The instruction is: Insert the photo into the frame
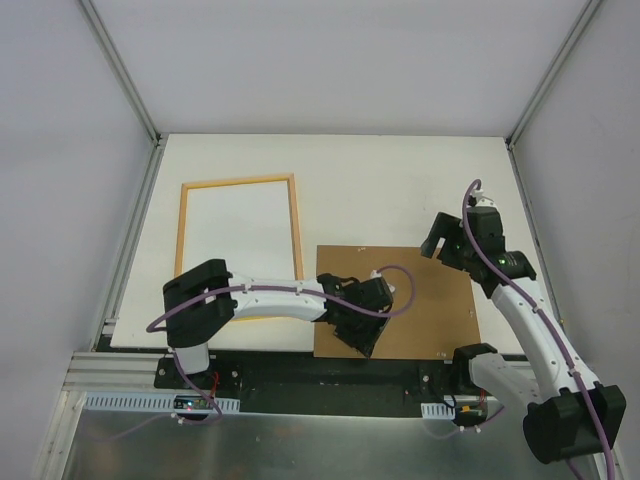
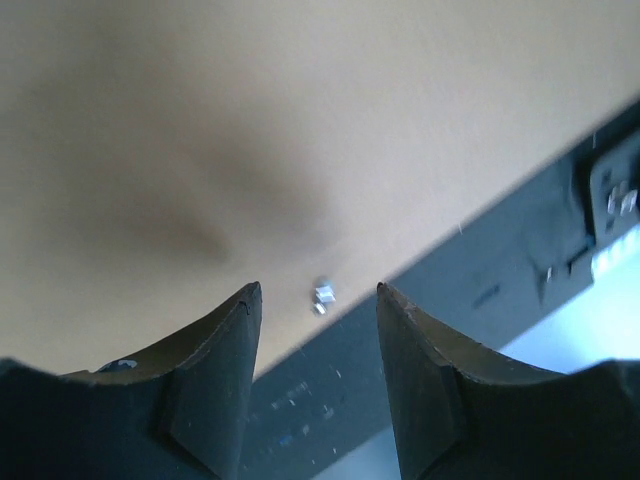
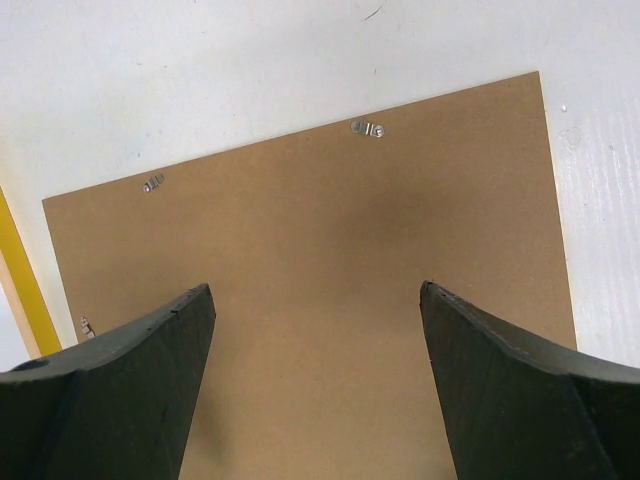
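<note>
The wooden frame [image 1: 294, 220] with a white inner sheet [image 1: 235, 225] lies at the left of the table. Beside it lies the brown backing board [image 1: 435, 310], with small metal clips [image 3: 366, 129] along its edges. My left gripper is low over the board's front edge, fingers apart around a small clip that is blurred in the left wrist view; nothing shows clearly held. My right gripper hangs open above the right part of the board, nothing between its fingers. No separate photo can be told apart.
The white table [image 1: 390, 180] is clear behind the board and frame. A dark ledge [image 1: 350, 385] runs along the front. Side walls stand close at left and right.
</note>
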